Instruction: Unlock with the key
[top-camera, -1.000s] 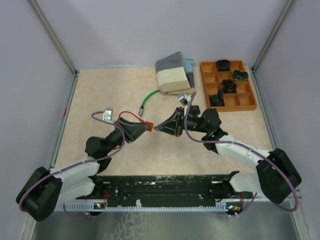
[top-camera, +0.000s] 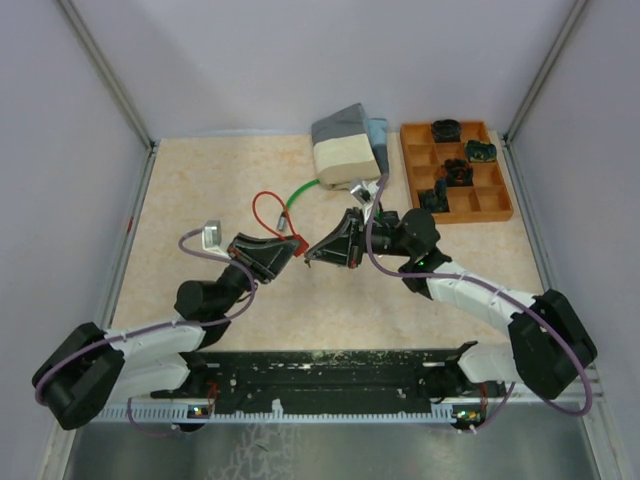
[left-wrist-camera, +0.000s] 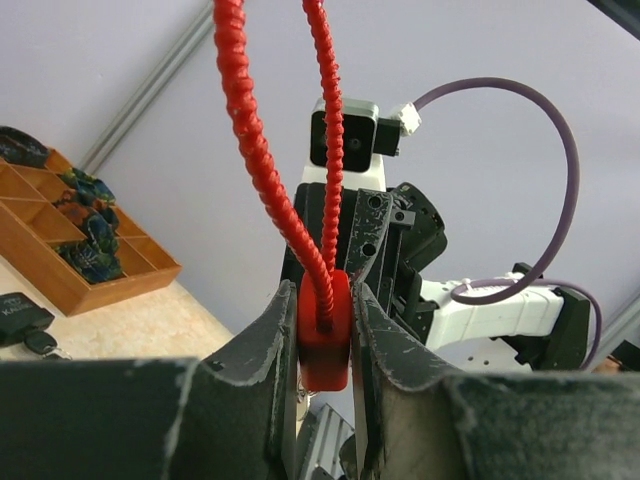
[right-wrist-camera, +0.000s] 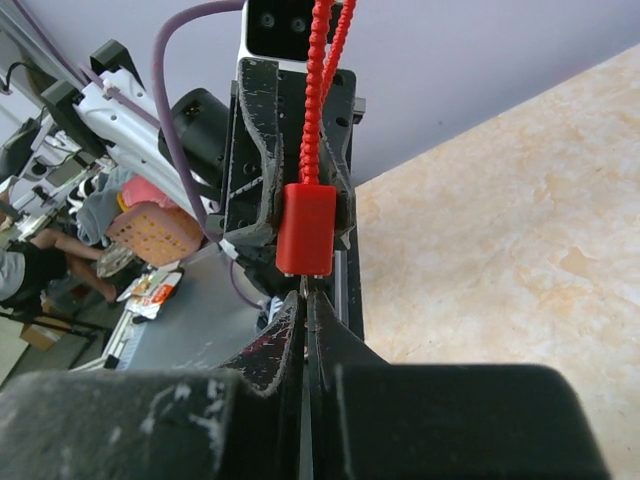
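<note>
A red padlock (top-camera: 301, 243) with a looped red cable shackle (left-wrist-camera: 250, 130) is pinched by my left gripper (top-camera: 289, 248), shut on it at mid-table. My right gripper (top-camera: 314, 255) faces it just to the right, shut at the tip of the short metal shank (right-wrist-camera: 306, 288) under the red padlock; whether it grips that shank is hard to tell. A green cable (top-camera: 301, 191) with a metal end (top-camera: 283, 221) lies behind the grippers; whether this is another lock is unclear.
A folded grey and cream cloth (top-camera: 343, 160) lies at the back centre. A wooden compartment tray (top-camera: 480, 201) with dark items stands at the back right. The table's left part (top-camera: 175, 220) is clear.
The red cable now rises higher in a tall loop. Both arms have shifted slightly, with the grippers still meeting at the padlock.
</note>
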